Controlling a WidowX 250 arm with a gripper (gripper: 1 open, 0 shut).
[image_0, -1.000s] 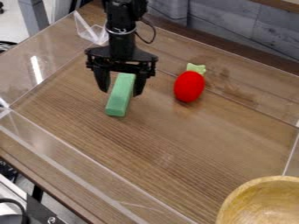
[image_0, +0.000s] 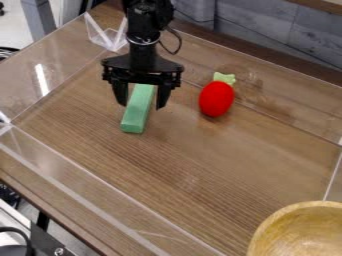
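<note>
My black gripper (image_0: 140, 90) hangs from the back of the wooden table, open, its two fingers either side of the top part of a green block (image_0: 135, 117). The long block lies flat on the table, stretching toward the front. Whether the fingers touch it I cannot tell.
A red oval object (image_0: 217, 99) lies right of the gripper, with a small green item (image_0: 225, 78) behind it. A yellow bowl (image_0: 297, 237) sits at the front right corner. A clear plastic item (image_0: 107, 32) is at the back left. The table's middle and front are otherwise clear.
The gripper has shifted slightly right over the past second. The green block stays in about the same place.
</note>
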